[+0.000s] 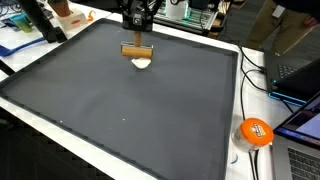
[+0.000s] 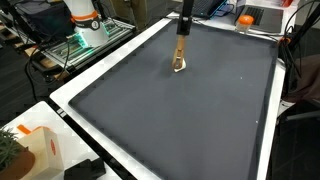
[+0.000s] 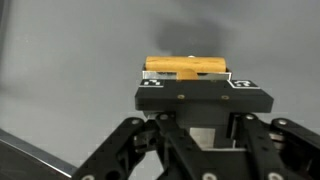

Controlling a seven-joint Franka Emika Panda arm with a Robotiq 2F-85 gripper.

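Observation:
My gripper is shut on the handle of a T-shaped wooden tool, near the far edge of the dark mat. The tool's crossbar hangs low, at or close to the mat. A small white piece lies just on the near side of the crossbar, partly covered by it; whether they touch cannot be told. In exterior view 2 the tool hangs upright from the fingers, with the white piece at its foot. In the wrist view, the wooden crossbar shows beyond the fingertips.
A dark grey mat covers most of the table and is otherwise bare. An orange-topped white cup or roll stands off the mat's right edge, near cables and a laptop. Pots and loose items sit at the far left.

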